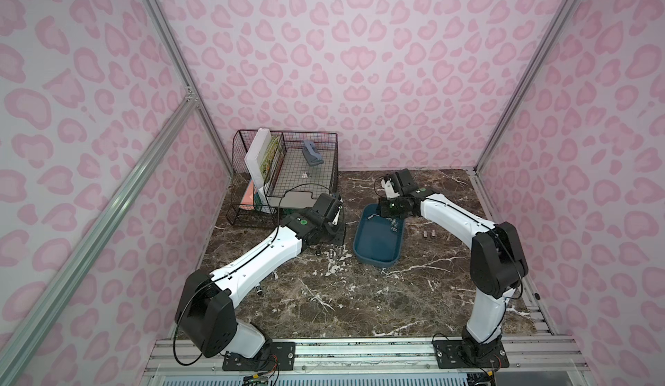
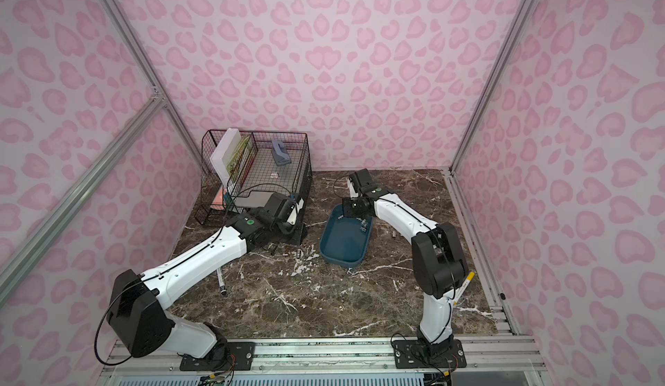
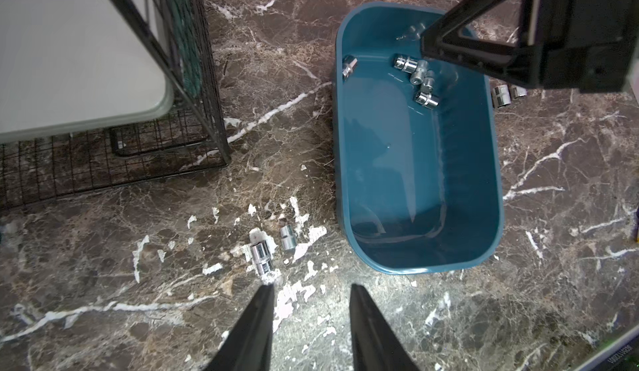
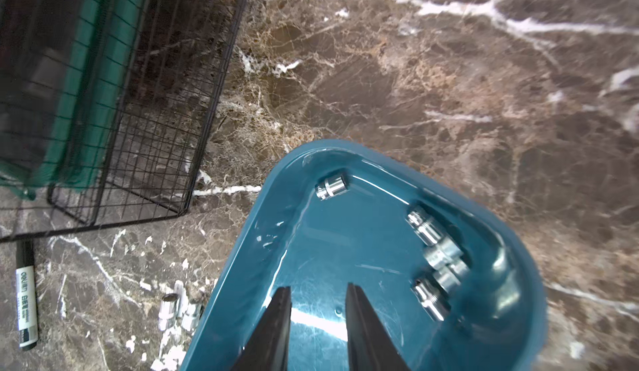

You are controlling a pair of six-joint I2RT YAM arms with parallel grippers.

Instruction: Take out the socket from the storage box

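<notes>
A blue storage box [image 1: 374,247] stands mid-table. Inside, several silver sockets [image 4: 430,297] are clustered at one side, and a lone socket [image 4: 331,187] lies near a corner. My right gripper is open over the box, empty. My left gripper hangs open and empty left of the box, above the table near two sockets [image 3: 261,258] lying outside it. More sockets [image 3: 501,96] lie on the table right of the box.
A black wire rack [image 1: 332,150] with books and boards stands at back left. A marker [image 4: 26,304] lies near it. The table front is mostly clear.
</notes>
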